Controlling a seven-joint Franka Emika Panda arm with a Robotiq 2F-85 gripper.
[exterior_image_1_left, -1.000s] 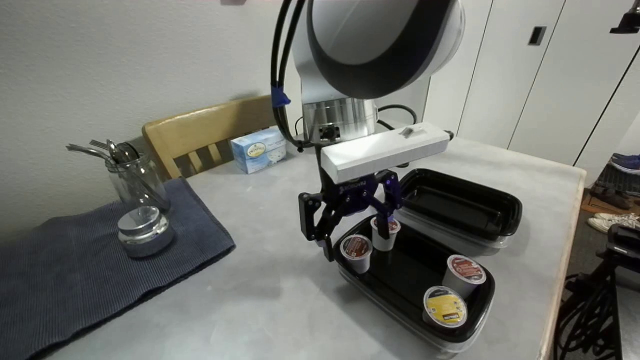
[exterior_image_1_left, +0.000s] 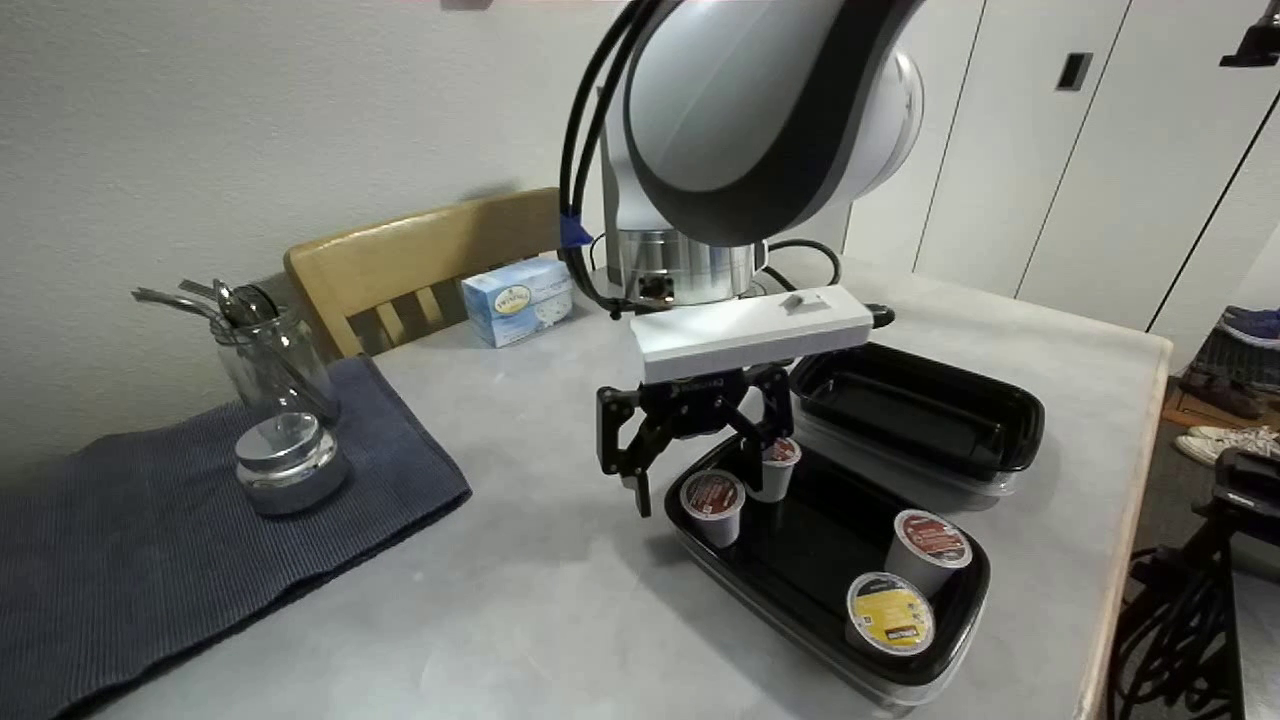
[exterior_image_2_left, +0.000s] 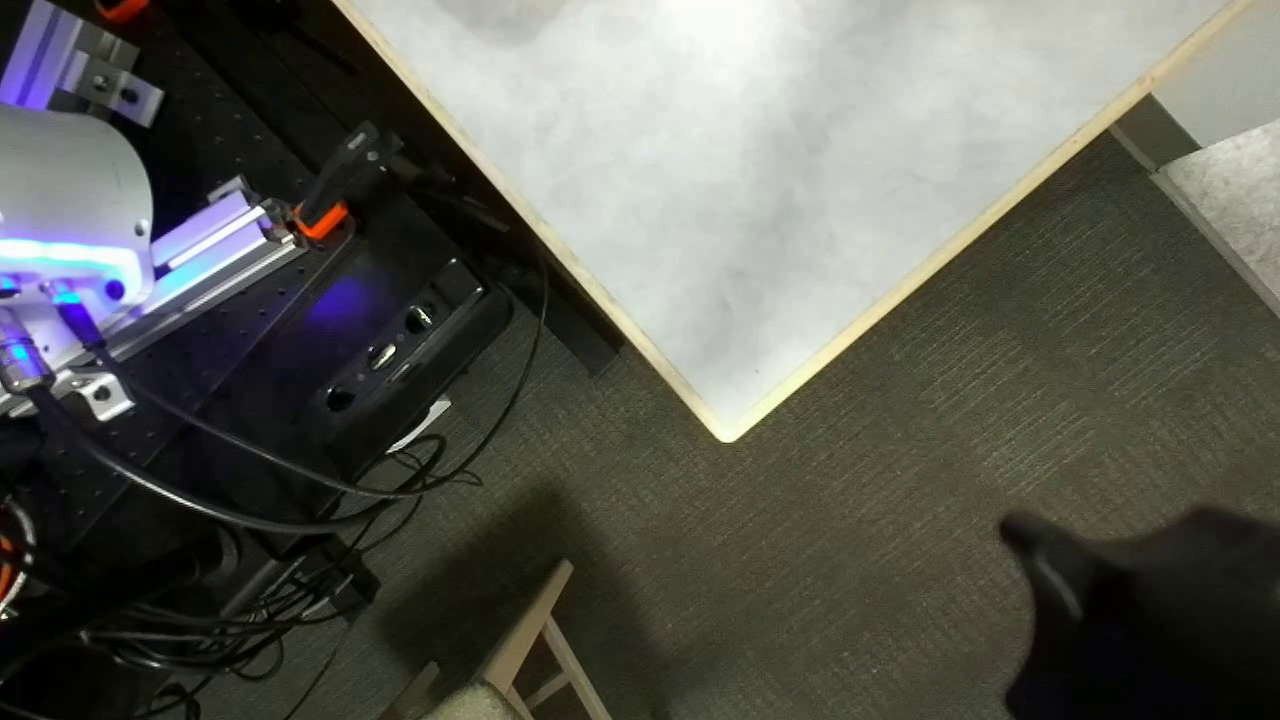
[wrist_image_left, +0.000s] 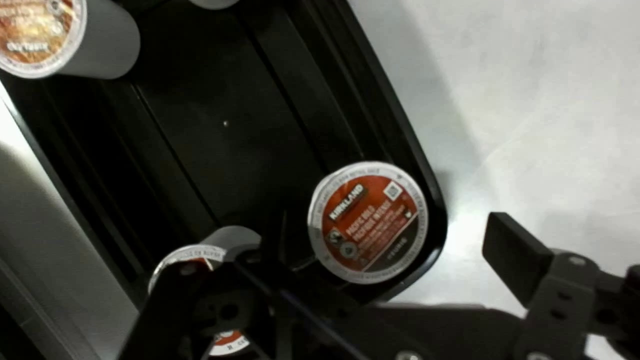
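My gripper (exterior_image_1_left: 698, 482) is open with nothing held, above the far-left end of a black tray (exterior_image_1_left: 828, 540). Several coffee pods stand in that tray. One red-lidded pod (wrist_image_left: 369, 222) lies between the spread fingers in the wrist view, and in exterior view 1 it is the front-left pod (exterior_image_1_left: 713, 504). The left finger partly covers a second red-lidded pod (exterior_image_1_left: 774, 466). Toward the tray's other end stand another red-lidded pod (exterior_image_1_left: 932, 546) and a yellow-lidded pod (exterior_image_1_left: 890, 614). Exterior view 2 shows neither the tray nor the gripper's fingers clearly.
A second black tray (exterior_image_1_left: 924, 414), empty, sits right behind the first. To the left, a silver-lidded jar (exterior_image_1_left: 288, 462) and a glass jar of cutlery (exterior_image_1_left: 270, 360) stand on a blue mat (exterior_image_1_left: 228, 528). A tea box (exterior_image_1_left: 518, 300) is at the back. The table's front-left is clear.
The gripper has shifted slightly left and its housing sits a little lower, with the fingers still apart. The pods and trays have stayed in place.
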